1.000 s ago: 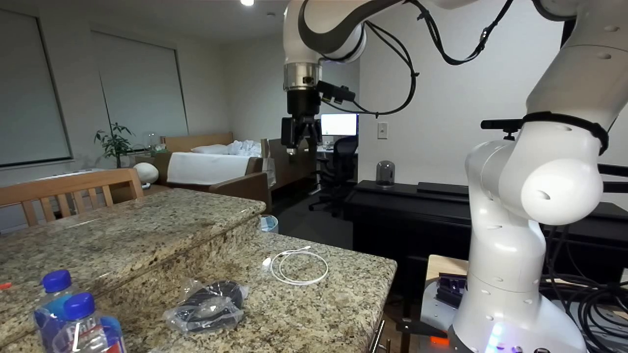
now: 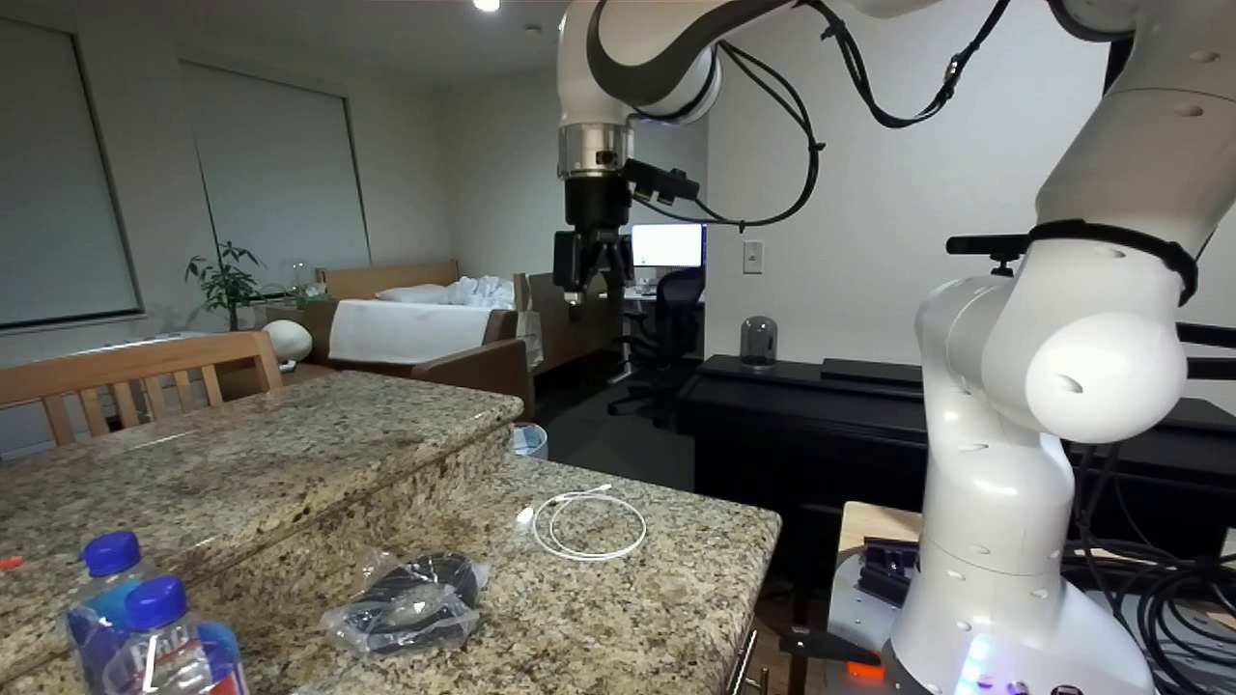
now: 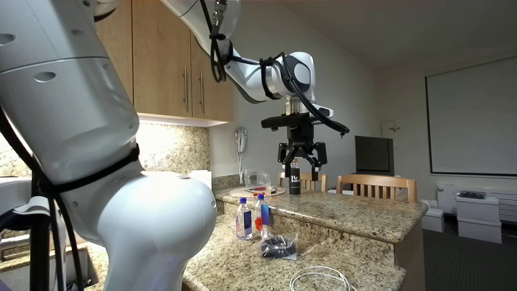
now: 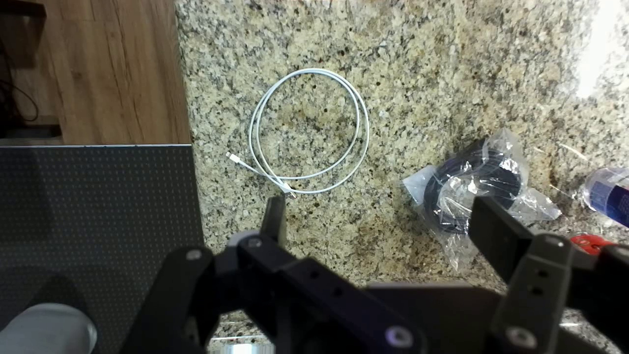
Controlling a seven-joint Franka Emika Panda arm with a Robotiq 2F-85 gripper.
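Note:
High above the granite counter hangs my gripper point(image 3: 301, 175), pointing down with its two fingers wide apart and only air between them. In the wrist view its fingertips flank bare granite at the bottom of the picture. A white cable point(image 4: 363, 136) lies coiled in a loose loop on the lower counter point(image 4: 377, 248), its plug end to the left. Beside it rests a black coil in a clear plastic bag point(image 4: 501, 177), partly covered by one finger in the wrist view. Both lie well below the gripper, untouched.
Two clear bottles with blue caps point(image 3: 243, 223) stand past the bag. A raised granite ledge point(image 3: 339, 213) runs along the counter, holding a dark bottle point(image 3: 294, 180). The counter around the cable is otherwise clear up to its open edge.

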